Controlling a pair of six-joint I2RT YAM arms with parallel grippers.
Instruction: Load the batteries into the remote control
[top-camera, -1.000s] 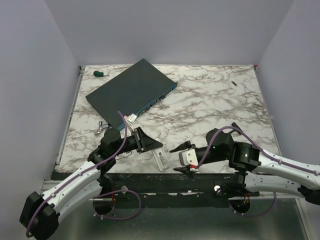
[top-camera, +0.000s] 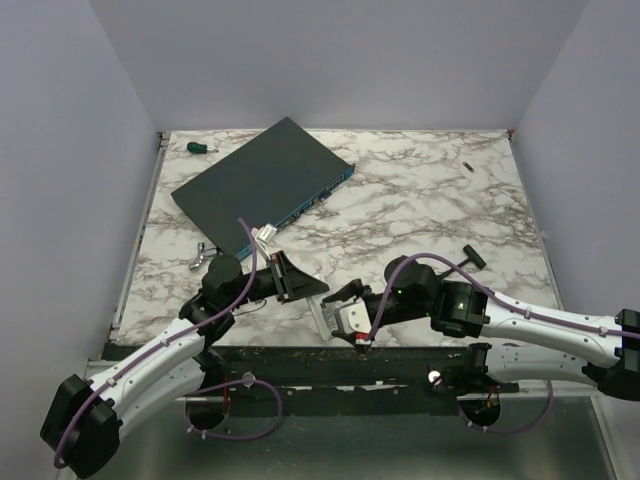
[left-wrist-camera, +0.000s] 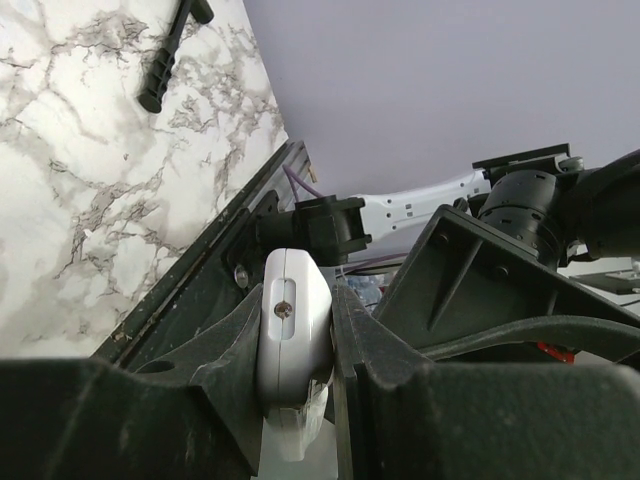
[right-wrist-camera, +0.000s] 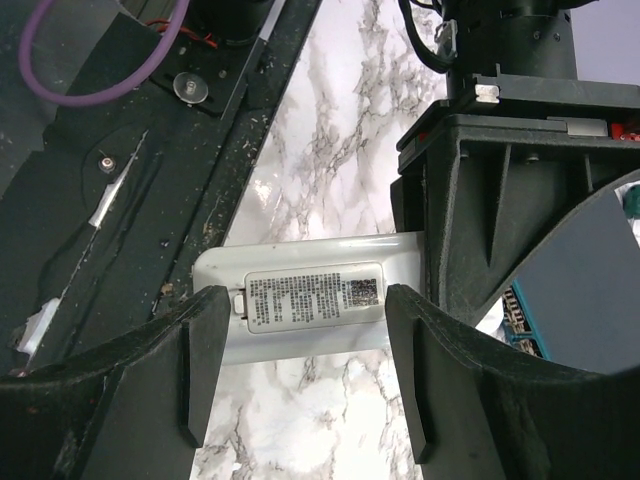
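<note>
My left gripper (top-camera: 308, 285) is shut on the white remote control (left-wrist-camera: 295, 335), held over the table's front edge. In the right wrist view the remote (right-wrist-camera: 230, 262) lies across the frame, its battery cover (right-wrist-camera: 312, 296) with a printed label facing that camera. My right gripper stands part open right at the remote, one fingertip by each end of the cover. Whether the fingertips touch it is unclear. No loose batteries can be made out.
A dark flat board (top-camera: 263, 178) lies at the back left, a green screwdriver (top-camera: 198, 148) beside it. A hammer lies at the right. The back right marble surface is mostly clear.
My right gripper has moved left onto the remote, its fingertips now around the cover area. The left gripper has stayed in place with the remote.
</note>
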